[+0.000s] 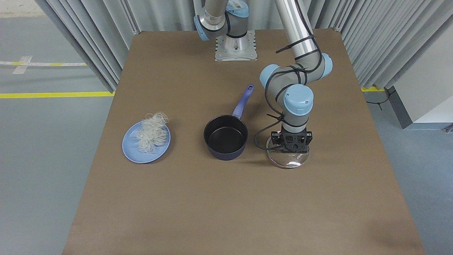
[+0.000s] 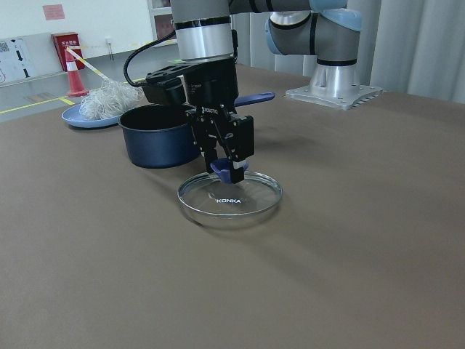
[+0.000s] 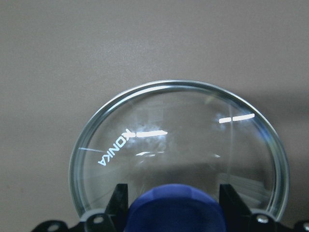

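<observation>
My gripper is shut on the blue knob of a clear glass lid marked KONKA, held low over or on the table right of the pot; I cannot tell if it touches. The dark blue pot stands uncovered, its purple handle pointing back. In the front view the arm hides much of the lid. A blue plate with a pile of white noodle-like strands sits to the left.
The brown table is clear in the front half and at the right. The robot base stands at the back edge, with pleated curtains behind.
</observation>
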